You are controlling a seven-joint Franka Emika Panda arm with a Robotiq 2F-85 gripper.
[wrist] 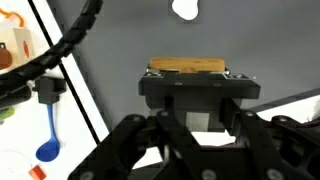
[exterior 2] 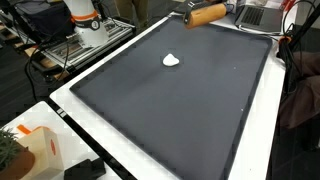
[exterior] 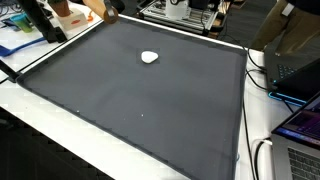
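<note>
An orange-brown cylinder (exterior 2: 207, 15) is held above the far end of the dark board in exterior view 2. At the top edge of exterior view 1, only part of this cylinder (exterior: 102, 10) shows. In the wrist view my gripper is shut on it; a strip of the orange-brown cylinder (wrist: 187, 65) shows beyond the dark fingers, and the rest is hidden. A small white object (exterior: 149, 57) lies on the board, apart from the gripper; the wrist view has this white object (wrist: 186, 8) at its top edge.
The dark board (exterior: 150, 105) is otherwise bare, with wide free room. A laptop (exterior: 295, 150) and cables stand along its right side in exterior view 1. A blue spoon (wrist: 48, 148) lies on the white table in the wrist view. A potted plant (exterior 2: 12, 155) stands at the near left corner.
</note>
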